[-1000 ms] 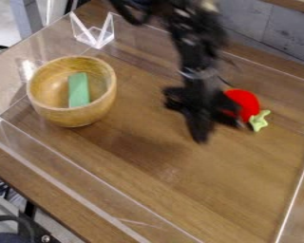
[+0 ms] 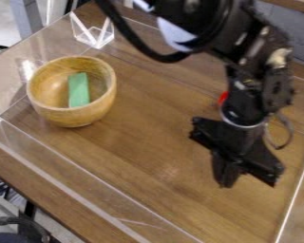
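My gripper (image 2: 226, 178) hangs low over the right part of the wooden table, shut with nothing visible between its fingers. The arm rises from it to the top of the view. Behind the arm, a small piece of a red object (image 2: 223, 98) shows; the rest of it is hidden.
A wooden bowl (image 2: 53, 106) with a green block (image 2: 79, 89) in it stands at the left. The table's front and middle are bare. A clear plastic fixture (image 2: 94, 33) is at the back left.
My gripper has come forward, toward the bottom of the view, and somewhat to the right. The red and green object behind it, in plain view a second ago, is now mostly hidden by the arm.
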